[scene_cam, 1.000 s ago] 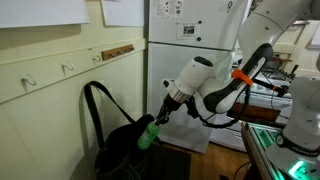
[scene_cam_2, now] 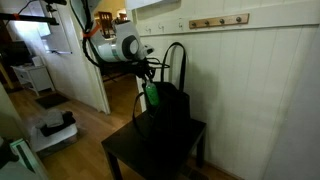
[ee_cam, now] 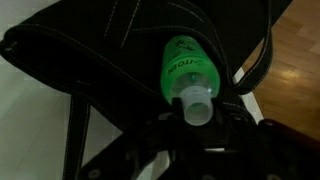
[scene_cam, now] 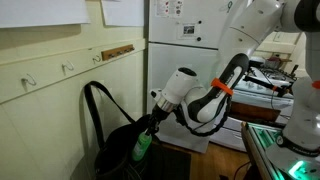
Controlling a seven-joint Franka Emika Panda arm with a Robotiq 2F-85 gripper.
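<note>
A green bottle [scene_cam: 142,147] with a pale cap hangs at the mouth of a black tote bag [scene_cam: 119,146]. Around the bottle's neck end, my gripper [scene_cam: 150,130] is shut on it. Seen from the other side, the bottle [scene_cam_2: 152,94] is upright or slightly tilted, with its lower part against or inside the bag [scene_cam_2: 172,110]. The wrist view looks down on the cap [ee_cam: 197,106] and green body [ee_cam: 190,68], with dark bag fabric around them. My fingers are dark and hard to make out there.
The bag rests on a low black table [scene_cam_2: 123,150] beside the white wall. Its handle [scene_cam: 92,105] stands up in a loop. Hooks [scene_cam_2: 222,20] line the wall above. Wooden floor [scene_cam_2: 85,158] lies open beside the table.
My gripper and the green bottle have moved down and a little to the left in exterior view 1, deeper toward the bag. The grip on the bottle looks the same.
</note>
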